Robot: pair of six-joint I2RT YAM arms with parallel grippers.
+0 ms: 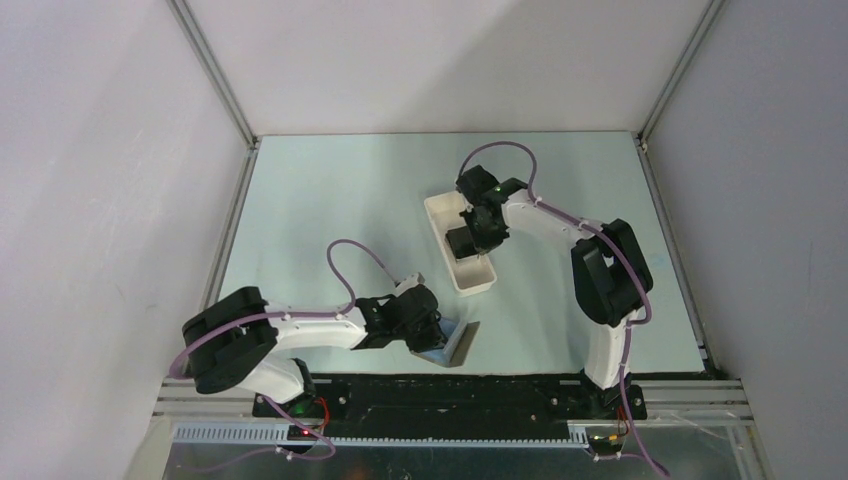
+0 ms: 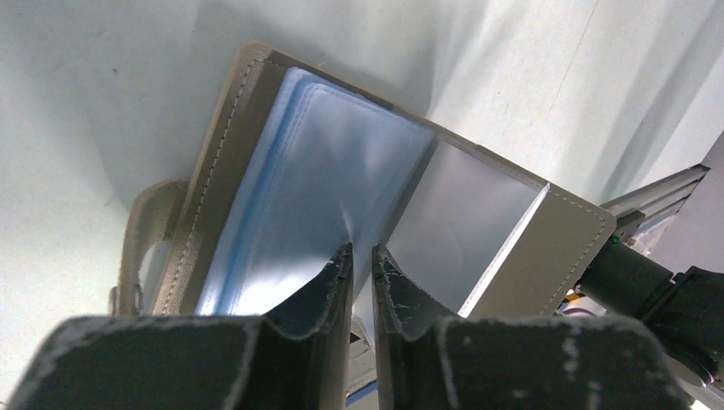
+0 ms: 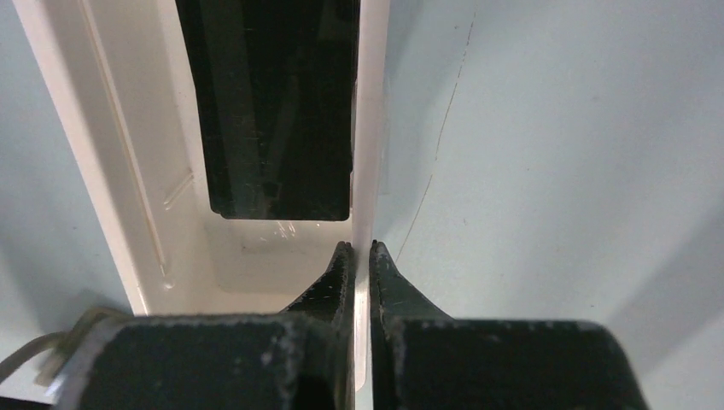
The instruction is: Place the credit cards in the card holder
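My right gripper is shut on the side rim of a white tray (image 3: 365,162), one finger inside the wall and one outside. Dark cards (image 3: 269,128) lie in the tray, partly cut off by the top of the right wrist view. From above, the dark cards (image 1: 460,243) sit around mid-tray, partly behind the right arm. The brown card holder (image 2: 555,252) lies spread near the table's front edge, with clear and bluish sleeves (image 2: 333,162). Over those sleeves, my left gripper is slightly open, a narrow gap between its fingertips; whether it touches a sleeve is unclear.
The holder's strap (image 2: 137,239) sticks out at its left side. A wide stretch of bare table (image 1: 320,200) is free at the left, and more is clear right of the tray. The right arm (image 1: 545,222) reaches in over the tray's right side.
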